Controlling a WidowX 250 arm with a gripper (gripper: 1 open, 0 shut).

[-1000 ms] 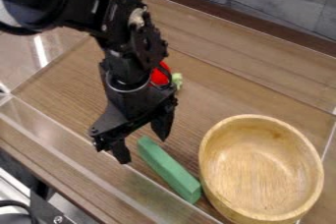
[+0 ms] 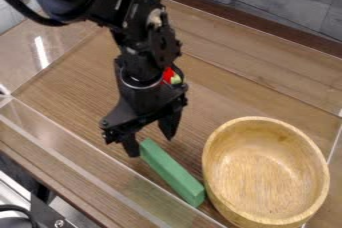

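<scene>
My black gripper (image 2: pixel 142 132) hangs over the wooden table with its two fingers apart, open, low above the upper end of a green rectangular block (image 2: pixel 173 173). Nothing shows between the fingers. The block lies diagonally beside a large tan round bowl (image 2: pixel 266 130). Behind the gripper, a small red object (image 2: pixel 170 76) with some green is mostly hidden by the arm.
The bare table (image 2: pixel 254 62) is clear at the back right and on the left. A grey tiled wall (image 2: pixel 247 2) stands behind it. Dark cables (image 2: pixel 14 212) lie at the lower left edge.
The gripper has shifted slightly, its body rising a little toward the back, and less of the red object shows. The green block and bowl have not moved.
</scene>
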